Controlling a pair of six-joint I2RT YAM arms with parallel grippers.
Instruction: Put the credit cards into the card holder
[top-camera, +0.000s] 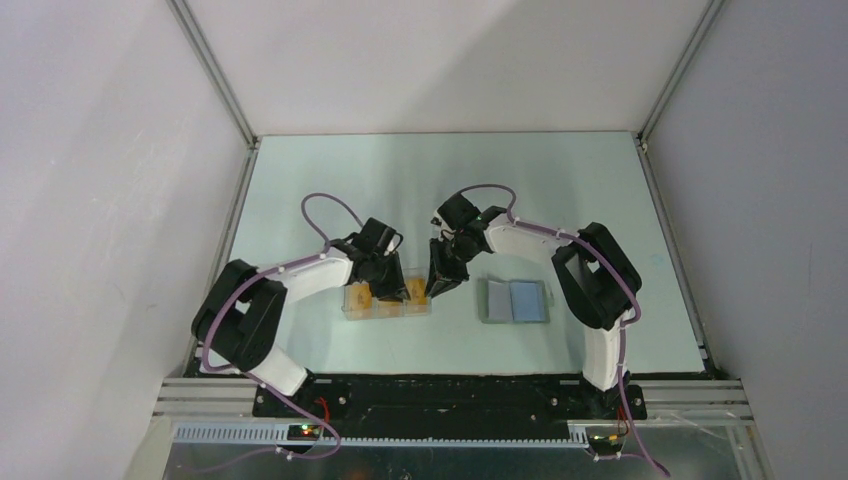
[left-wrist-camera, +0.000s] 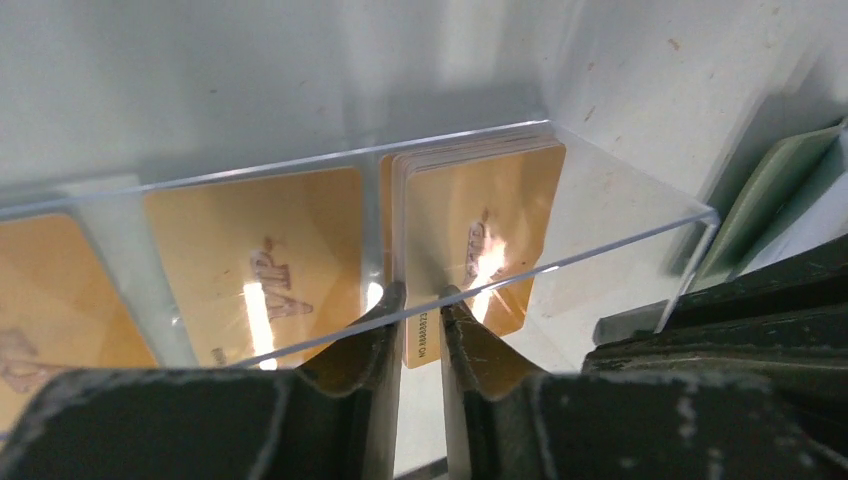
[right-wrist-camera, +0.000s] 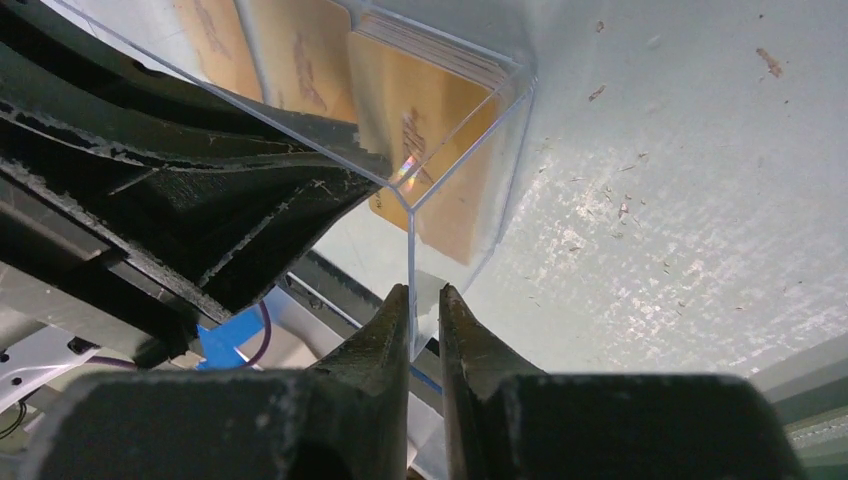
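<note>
A clear acrylic box (top-camera: 418, 311) holds gold credit cards in side-by-side compartments. Its right-hand compartment contains a stack of gold cards (left-wrist-camera: 478, 215). My left gripper is part open at the front of this stack. Its fingertips stand at the box's front rim, on either side of the front card's lower left edge. My right gripper is shut on the box's right end, with the clear wall between its fingers. To the right lies a flat, green-edged card holder (top-camera: 546, 302) with a grey and a blue panel.
Single gold cards (left-wrist-camera: 262, 265) show in the compartments left of the stack. Both grippers stand close together over the box. The table (top-camera: 400, 350) is clear in front of it and behind the arms.
</note>
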